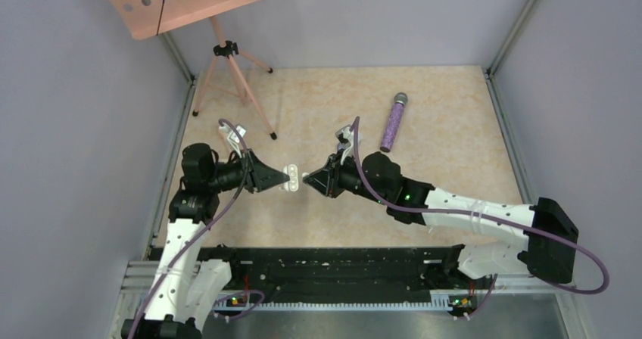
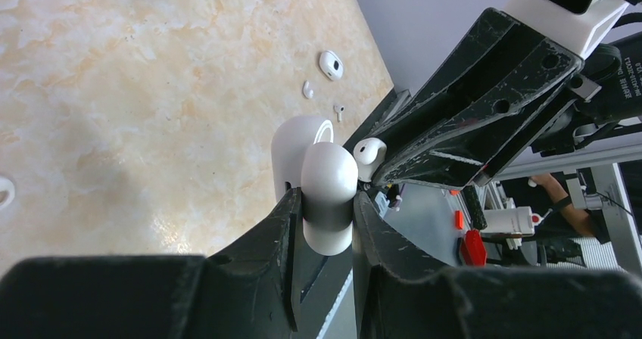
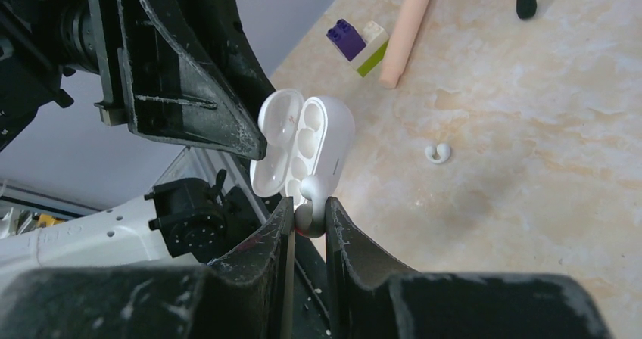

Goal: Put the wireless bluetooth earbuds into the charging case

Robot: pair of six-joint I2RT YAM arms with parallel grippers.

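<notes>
The white charging case (image 1: 292, 178) has its lid open, and its hollows face the right gripper. My left gripper is shut on the case. A small white earbud (image 3: 312, 195) is pinched in my right gripper, which is shut on it. In the right wrist view, the earbud overlaps the near end of the case. From above a narrow gap separates the case from the right gripper (image 1: 306, 177). Another small white C-shaped earbud (image 3: 437, 153) lies on the table.
Several small white pieces, including a rounded one (image 2: 331, 65) and a stemmed earbud (image 2: 339, 110), lie on the table. A purple microphone (image 1: 394, 123) is toward the back right. The pink tripod stand (image 1: 241, 82) is at the back left. Toy blocks (image 3: 357, 42) lie beside a pink rod (image 3: 409, 29).
</notes>
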